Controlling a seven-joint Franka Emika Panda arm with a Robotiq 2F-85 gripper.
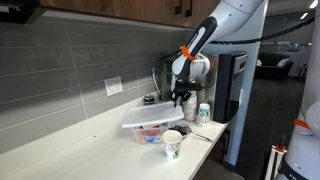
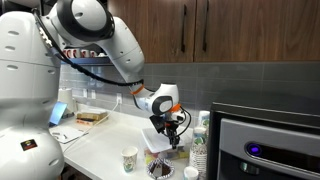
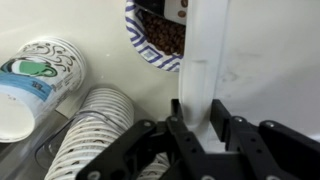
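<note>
A translucent white lid spans the top of a clear bin with colored items inside. My gripper is at the lid's right end, shut on its edge. In the wrist view, the lid's pale rim runs down between the dark fingers of the gripper. One exterior view shows the lid below the arm, slightly tilted. Whether it rests fully on the bin cannot be made out.
A patterned bowl of dark beans sits close to the gripper. Paper cups and a stack of cups stand beside it. A white cup is at the counter's front; the counter's left side is clear.
</note>
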